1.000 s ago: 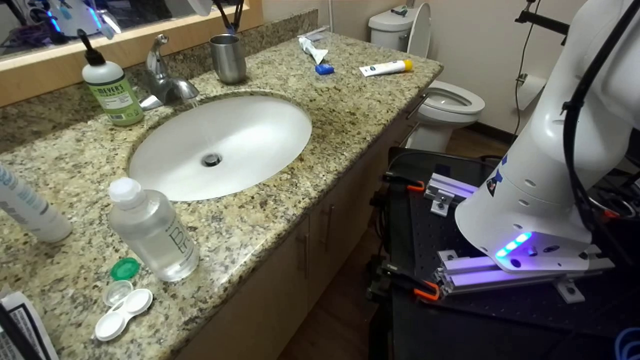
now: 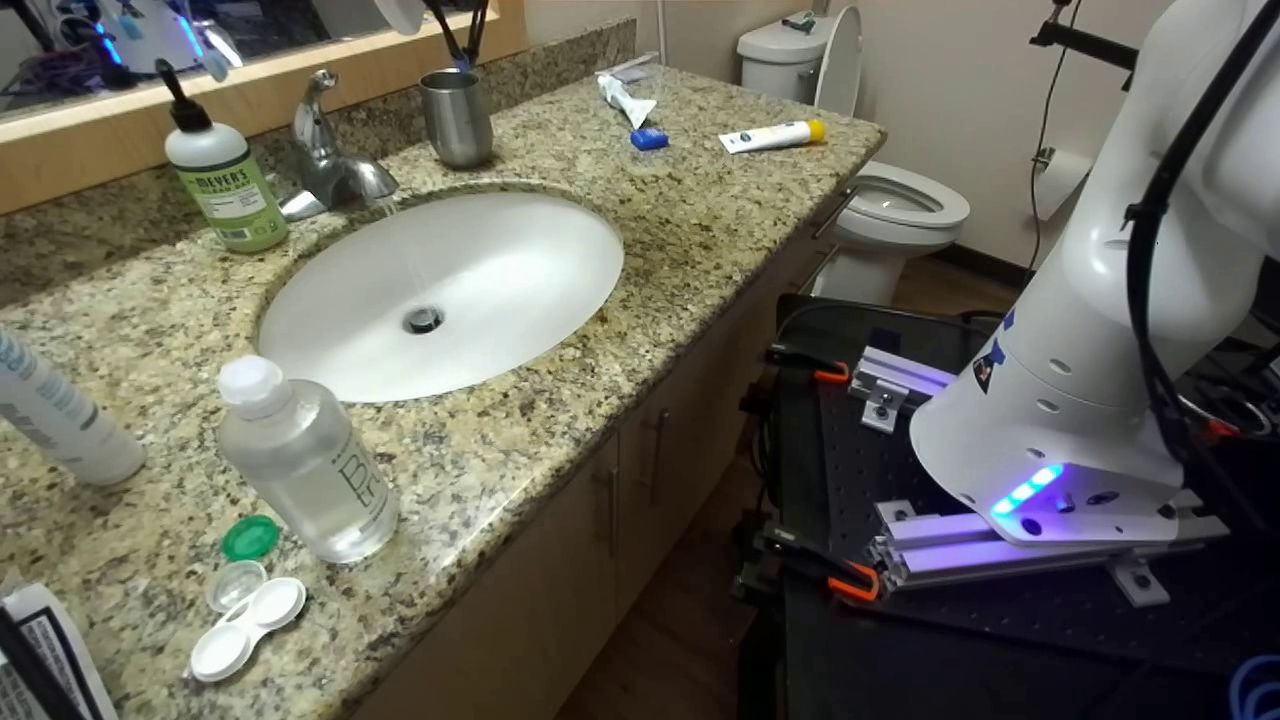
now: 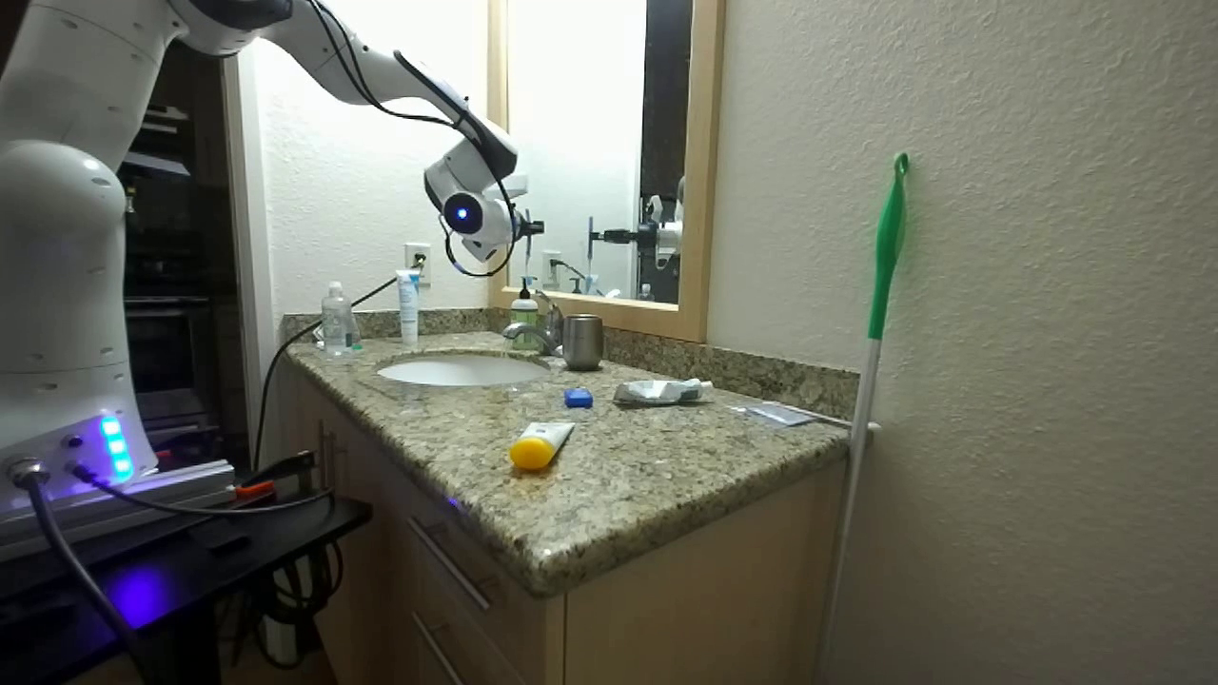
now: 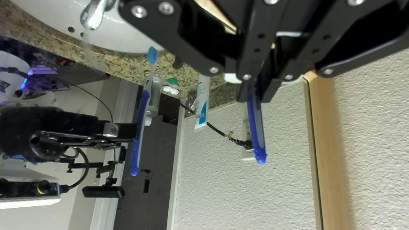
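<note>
In the wrist view my gripper is shut on a blue toothbrush [image 4: 257, 130], whose handle sticks out past the fingertips. The mirror at the left of that view repeats the arm and the whole brush, with its light-blue bristle head. Seen from exterior view 2, the gripper [image 3: 532, 228] is raised above the counter close to the mirror [image 3: 599, 137]. Exterior view 1 does not show the gripper. Below, the faucet [image 2: 342, 174] runs a thin stream into the white sink [image 2: 504, 258]. A metal cup [image 2: 456, 120] stands beside the faucet.
A soap bottle [image 2: 222, 180], clear bottle [image 2: 314, 474], white tube [image 2: 66, 414] and contact lens case [image 2: 246, 630] crowd the sink's far end in exterior view 2. Toward the other end lie a yellow-capped tube [image 2: 774, 136], a blue box [image 2: 649, 139] and a crumpled tube [image 3: 659, 392].
</note>
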